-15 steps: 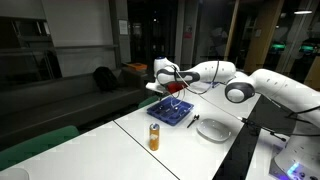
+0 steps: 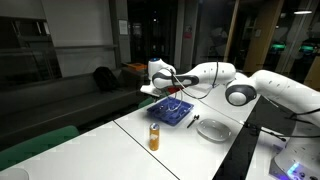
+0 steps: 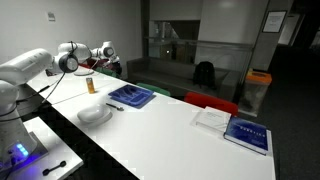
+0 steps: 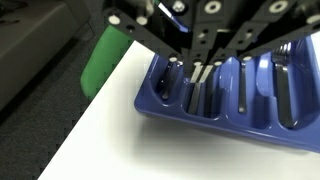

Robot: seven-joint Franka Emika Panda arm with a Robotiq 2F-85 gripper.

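My gripper looks shut in the wrist view, its pale fingertips close together with no object visible between them. Below it lies the blue cutlery tray point(image 4: 175, 108), whose compartments hold several utensils, among them a fork point(image 4: 283, 85) with a dark handle. Another utensil point(image 4: 195, 98) lies in the slot near my fingertips; whether they touch it I cannot tell. In exterior view 1 the arm reaches over the table to the left part of the tray point(image 2: 176, 113).
An orange can point(image 2: 154, 137) stands in front of the tray. To the tray's right are a dark utensil point(image 2: 192, 120) and a pale bowl point(image 2: 213, 130). Books point(image 3: 246, 135) lie on the table's far side in exterior view 2. Green and red chairs line the edge. Much white tabletop is bare.
My gripper has shifted a little to the left in exterior view 1 and sits slightly higher. The tray, can and bowl have stayed in place.
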